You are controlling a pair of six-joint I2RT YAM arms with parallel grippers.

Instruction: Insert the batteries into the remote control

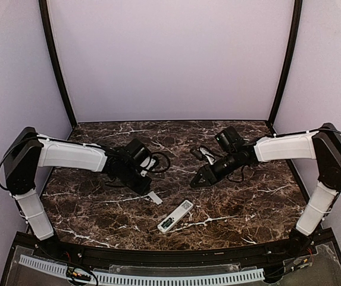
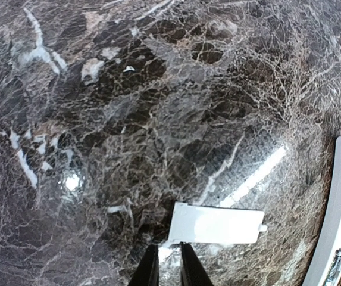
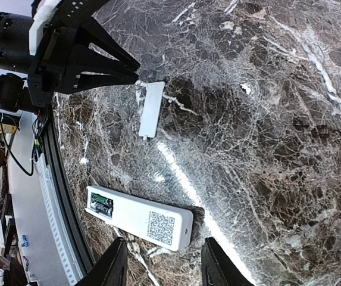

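The white remote (image 1: pixel 175 215) lies on the marble table with its battery compartment (image 3: pixel 101 205) uncovered, a green battery visible inside. A flat white cover lies left of it, just beyond the fingertips of my left gripper, which shows a small gap and nothing clearly between its fingers; the same cover (image 3: pixel 151 109) is in the right wrist view. My right gripper (image 1: pixel 200 179) hovers above and to the right of the remote; in its wrist view the fingers (image 3: pixel 117 262) stand apart at the bottom edge, and what is between their tips is not clear.
The marble table (image 1: pixel 241 220) is bare at the back and at both sides. Dark rails (image 1: pixel 134 255) run along the front edge. The two arms face each other across the middle.
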